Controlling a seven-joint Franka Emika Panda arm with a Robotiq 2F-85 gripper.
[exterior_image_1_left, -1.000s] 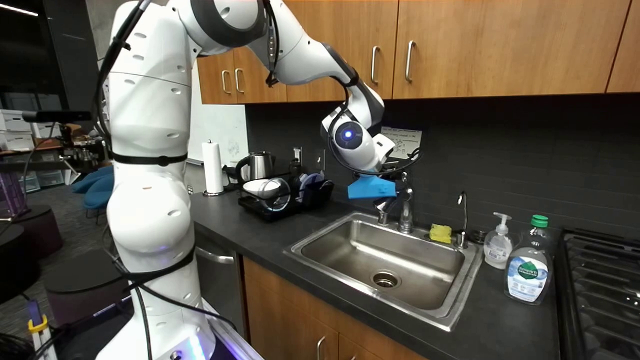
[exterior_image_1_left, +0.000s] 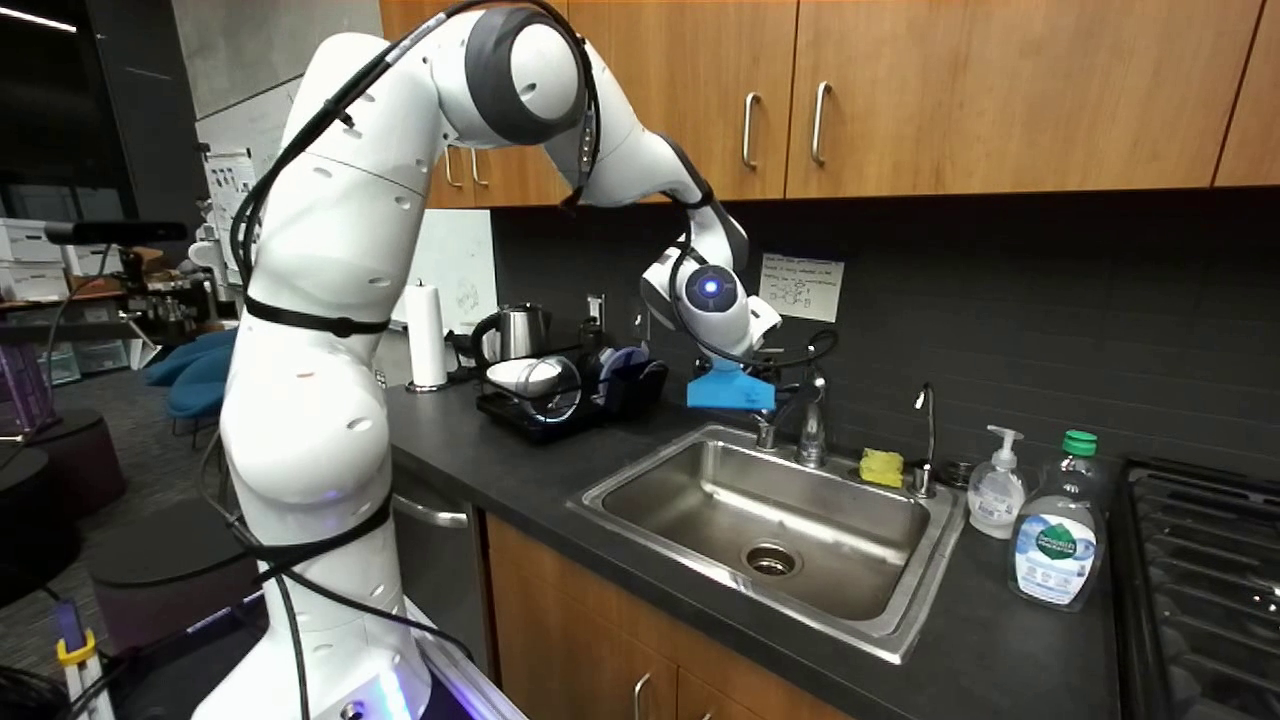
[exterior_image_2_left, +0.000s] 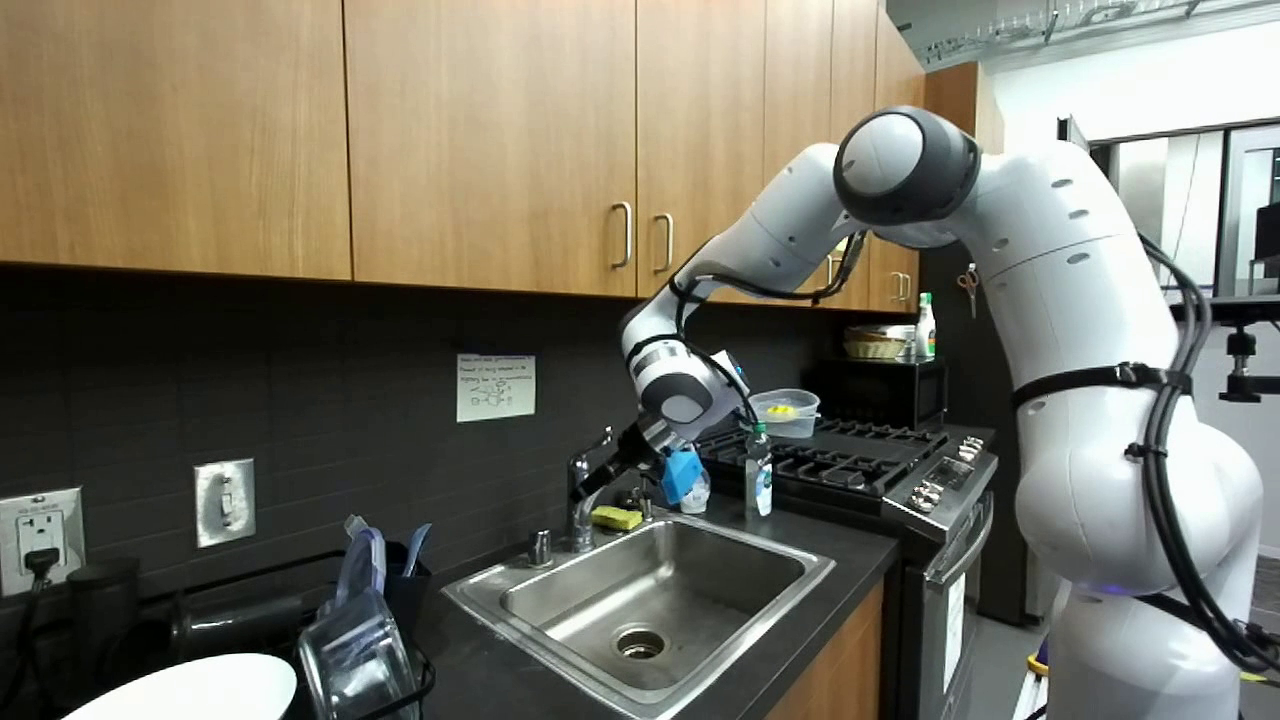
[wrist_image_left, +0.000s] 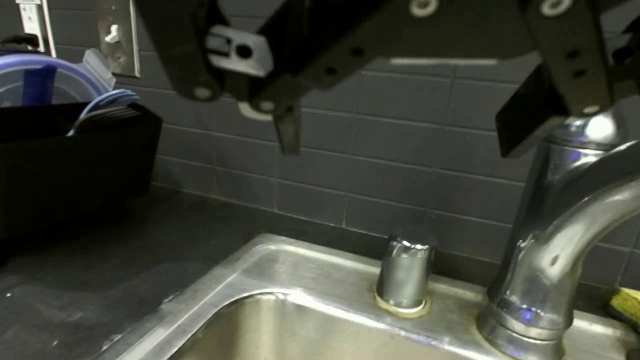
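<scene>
My gripper stands open across the top of the wrist view, with nothing between its fingers. In the second exterior view the gripper (exterior_image_2_left: 584, 490) reaches toward the wall close to the chrome faucet (exterior_image_2_left: 581, 510). Its right finger overlaps the top of the faucet (wrist_image_left: 531, 276) in the wrist view; whether they touch I cannot tell. From the first exterior view, a blue piece (exterior_image_1_left: 732, 390) on the wrist hides much of the gripper. Below is the empty steel sink (exterior_image_1_left: 768, 522). A yellow sponge (exterior_image_1_left: 882, 468) lies at its back rim.
A dish rack (exterior_image_1_left: 570, 396) with dishes stands left of the sink. Right of it are a soap pump (exterior_image_1_left: 996, 492), a green-capped bottle (exterior_image_1_left: 1058, 540) and the stove (exterior_image_1_left: 1212, 588). A short chrome fitting (wrist_image_left: 406, 276) rises beside the faucet. The front counter is clear.
The upper arm has leaned forward and to the right. The wrist and its blue piece have shifted slightly left. The sink and the things around it have stayed put.
</scene>
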